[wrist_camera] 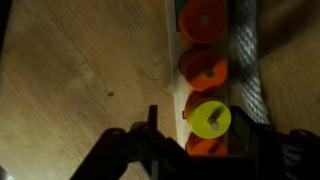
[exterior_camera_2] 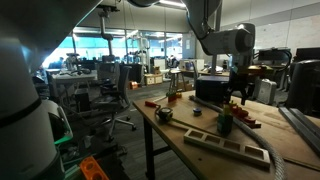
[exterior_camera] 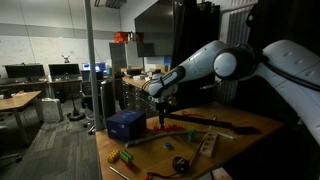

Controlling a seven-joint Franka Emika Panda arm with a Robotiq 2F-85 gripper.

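Note:
In the wrist view, a peg with a yellow top (wrist_camera: 210, 119) stands on a pale wooden strip (wrist_camera: 177, 55), in line with several orange-red pegs (wrist_camera: 204, 68). My gripper is over the strip with its fingers apart. The yellow top shows between them, closer to the right finger; a clear gap lies on its left. Whether the right finger touches it cannot be made out. From the side, the gripper (exterior_camera: 160, 106) points down above the table near the red pieces (exterior_camera: 172, 127).
A grey rope (wrist_camera: 248, 60) runs close along the strip's right side. On the table stand a dark blue box (exterior_camera: 127, 125) and a wooden frame with openings (exterior_camera_2: 227, 146). Other small coloured pieces and long bars lie about. Bare wood is left of the strip in the wrist view.

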